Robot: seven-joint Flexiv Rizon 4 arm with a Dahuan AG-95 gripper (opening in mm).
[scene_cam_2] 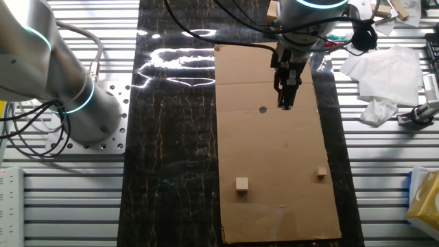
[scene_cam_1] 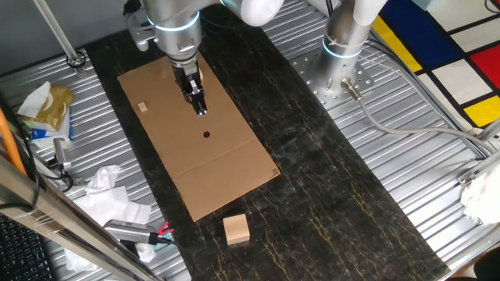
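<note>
Over the cardboard sheet, my gripper points downward, close to a dark round spot. Its narrow black fingers look drawn together, and nothing shows between them; in exterior view 2 the gripper hangs to the right of the spot. A small wooden block lies near one long edge of the cardboard. Another, slightly larger block sits near the opposite edge, mostly hidden behind the gripper in exterior view 1. The biggest wooden block rests on the black tabletop, off the cardboard.
The black marbled table is largely bare on the robot base side. White tissues, a grey-handled tool and a yellow packet lie beyond its other edge. Black cables loop around the arm.
</note>
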